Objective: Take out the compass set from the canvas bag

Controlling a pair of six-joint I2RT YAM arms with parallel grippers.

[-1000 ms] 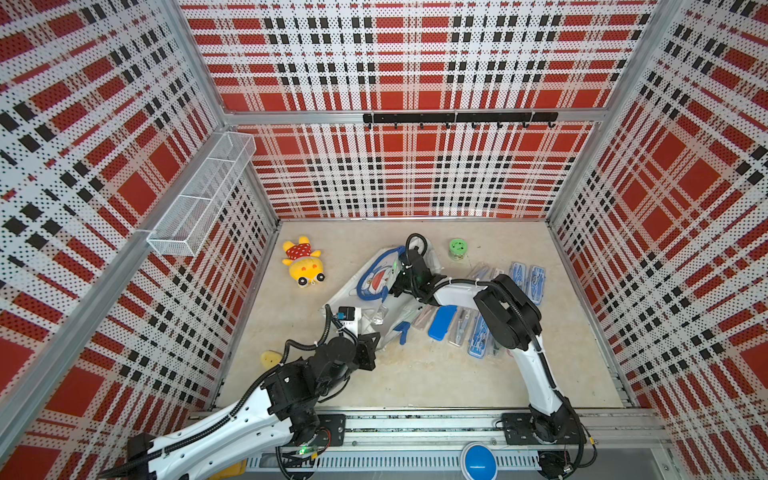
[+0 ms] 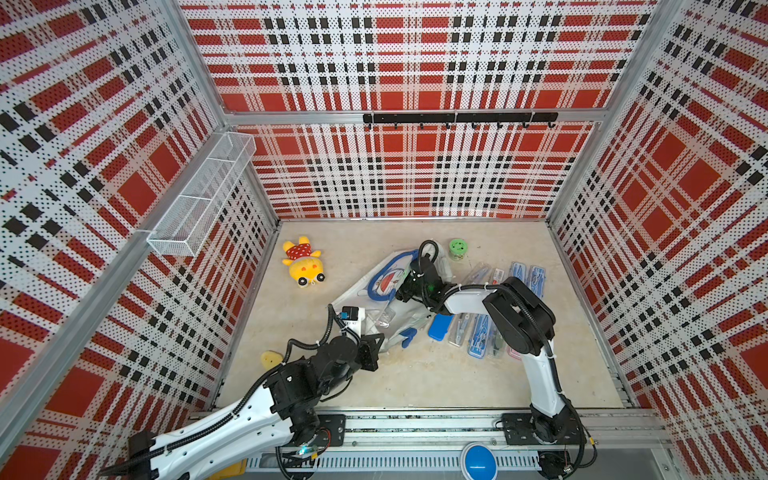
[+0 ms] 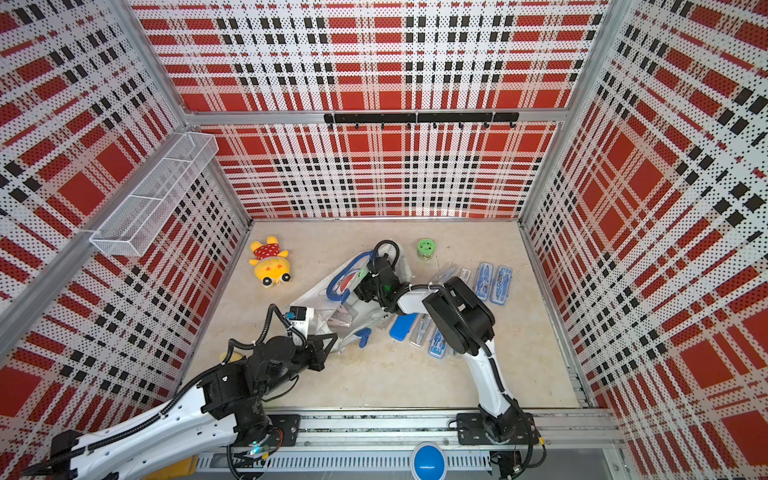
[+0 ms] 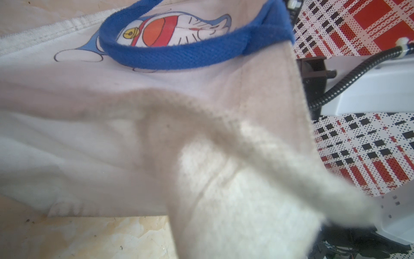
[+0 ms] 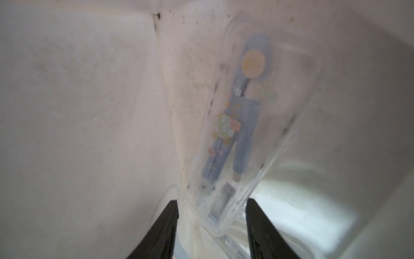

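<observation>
The white canvas bag [image 4: 86, 146] with blue handles lies mid-table. My left gripper [image 2: 368, 352] is at its near left end; cloth fills the left wrist view and hides its fingers, so its hold cannot be told. My right gripper reaches into the bag, fingers apart. Inside, a clear plastic case [image 5: 284, 86] with a blue compass [image 5: 245, 112] lies just ahead of those fingers, not between them in any clear grip.
Several blue and clear cases [image 2: 480, 336] lie right of the bag. A yellow plush toy [image 2: 305, 268] is at back left, a green round container [image 2: 457, 248] behind. The table's left part is mostly clear.
My right gripper and arm have moved slightly rightward over the last second, and the bag's far part has shifted with them. The left arm is nearly still.
</observation>
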